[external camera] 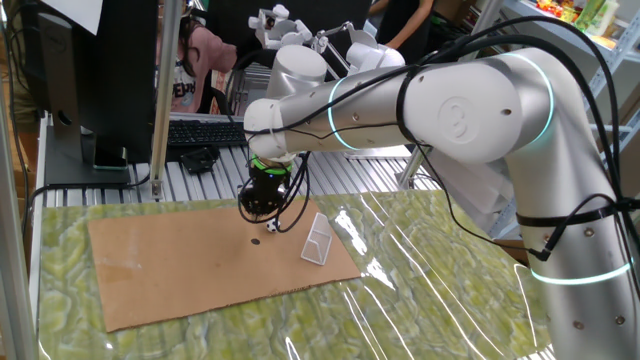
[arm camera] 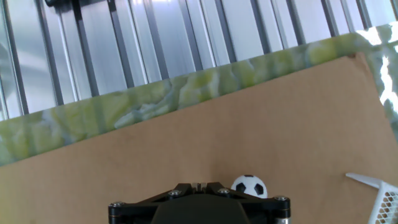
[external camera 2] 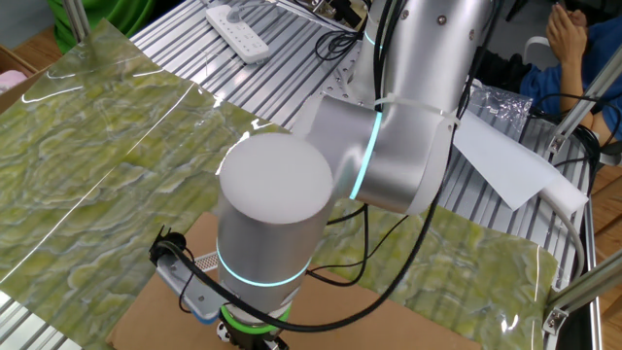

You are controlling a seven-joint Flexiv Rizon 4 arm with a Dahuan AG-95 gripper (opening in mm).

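A small black-and-white soccer ball (arm camera: pixel 249 184) lies on the brown cardboard (arm camera: pixel 298 124), just right of my gripper in the wrist view. The fingertips are together, with nothing visible between them. Part of the ball's lower edge is hidden behind the gripper's linkage. A white toy goal (arm camera: pixel 385 204) is cut off by that view's right edge. From exterior view 1, the black gripper (external camera: pixel 264 212) hangs above the cardboard close to the ball (external camera: pixel 272 227), its tips hard to make out. The goal (external camera: pixel 317 240) stands to the ball's right.
A dark round mark (external camera: pixel 255 241) is on the cardboard. Green marbled sheeting (external camera: pixel 420 300) surrounds it. Beyond lie the ribbed metal table, a keyboard (external camera: pixel 205 133) and a monitor (external camera: pixel 100 80). The cardboard's left part is clear. Cables loop beside the gripper.
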